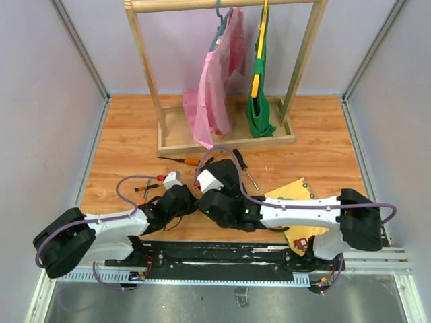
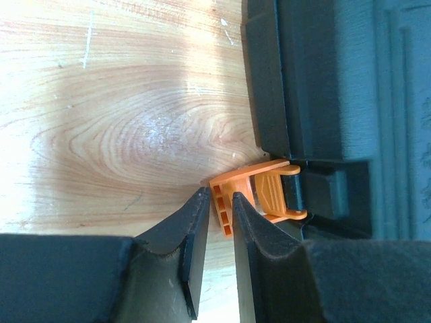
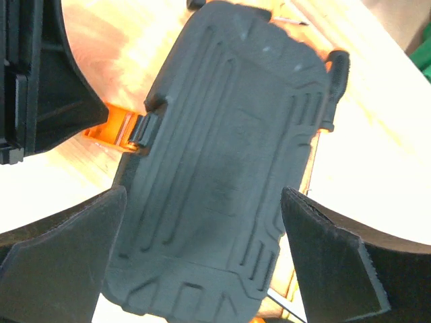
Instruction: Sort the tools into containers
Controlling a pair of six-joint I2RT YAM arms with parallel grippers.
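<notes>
A black tool case [image 3: 215, 168] with orange fittings lies flat on the wooden table, partly covered by my right arm in the top view. My left gripper is shut on the orange handle [image 2: 259, 190] at the case's side. From the other arm, my right gripper hovers over the case, its fingers spread wide and nothing held between them. Behind the case are an orange-handled screwdriver [image 1: 192, 161] and a black-handled screwdriver [image 1: 239, 159]. Several small tools [image 1: 148, 186] with red and black handles lie left, partly hidden by the left arm.
A wooden rack [image 1: 165, 145] stands at the back with a pink garment [image 1: 212, 87] and a green one [image 1: 259, 111] hanging from it. On the right a yellow cloth-like piece [image 1: 289, 192] lies partly under the right arm. Bare table shows at the back left and right.
</notes>
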